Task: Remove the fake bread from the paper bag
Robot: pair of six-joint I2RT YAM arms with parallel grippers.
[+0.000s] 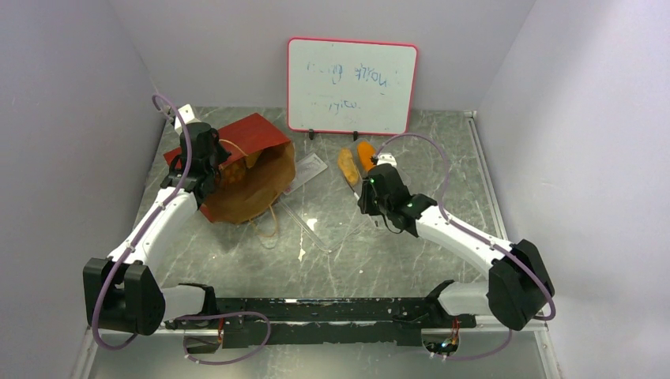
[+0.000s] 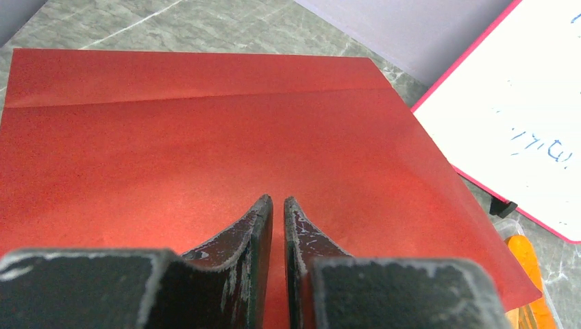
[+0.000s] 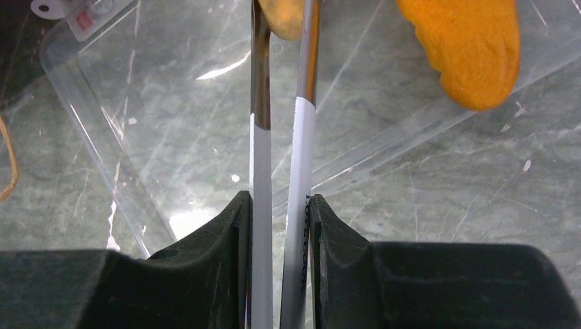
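The red paper bag [image 1: 253, 130] lies on its side at left, its brown opening facing right, with some bread-coloured shapes inside. My left gripper [image 1: 223, 154] is shut at the bag's upper side; in the left wrist view its fingertips [image 2: 279, 202] sit over red paper, and any pinched part is hidden. My right gripper [image 1: 352, 183] is at a light fake bread [image 1: 348, 162] beside an orange one [image 1: 366, 153]. In the right wrist view the light bread [image 3: 281, 17] is between or just beyond the long arms of the tongs my right gripper holds, near the top edge; contact is unclear.
A clear tray [image 3: 171, 151] lies under the breads. The whiteboard [image 1: 351, 83] stands at the back on small stands. Grey floor is free at the front and right; walls bound three sides.
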